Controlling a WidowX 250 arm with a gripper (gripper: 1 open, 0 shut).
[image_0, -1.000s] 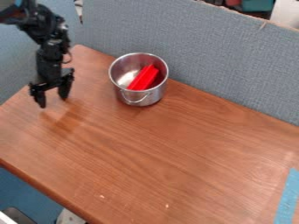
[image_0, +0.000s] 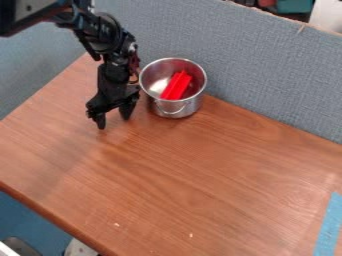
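Note:
A steel pot (image_0: 190, 102) with a wire handle stands on the wooden table near the back padded wall, holding a red object (image_0: 175, 85). My black gripper (image_0: 112, 116) is low over the table just left of the pot, its fingers open and pointing down, with nothing seen between them.
Grey padded walls (image_0: 267, 80) border the table at the back and left. The wooden table (image_0: 201, 180) is clear to the front and right. A blue strip (image_0: 329, 225) lies at the right edge.
My gripper has moved right from the table's left side to beside the pot. The pot has shifted slightly to the right.

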